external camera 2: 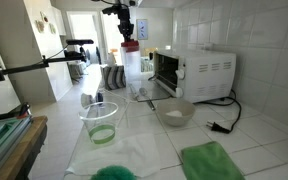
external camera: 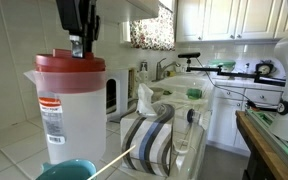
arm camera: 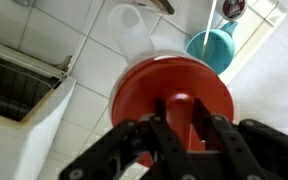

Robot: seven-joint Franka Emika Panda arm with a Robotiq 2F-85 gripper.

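A white translucent pitcher with a red lid (external camera: pixel 72 65) stands upright in exterior view 1, its label (external camera: pixel 52 118) facing the camera. My gripper (external camera: pixel 81 46) comes down from above and is shut on the lid's top. In the wrist view the red lid (arm camera: pixel 134 88) fills the middle, with the pitcher's white handle (arm camera: pixel 131 30) behind it; the black fingers are plain to see there, shut on the lid's red knob. Exterior view 2 shows the pitcher (external camera 2: pixel 132 62) far back, above the counter level of the nearer bowls, my gripper over it.
A teal mug (external camera: pixel 69 170) with a stick sits close in front of the pitcher. A striped tissue box (external camera: pixel 147 142) stands to its right. A toaster oven (external camera 2: pixel 194 75), a bowl (external camera 2: pixel 174 112) and a clear container (external camera 2: pixel 100 122) occupy the counter.
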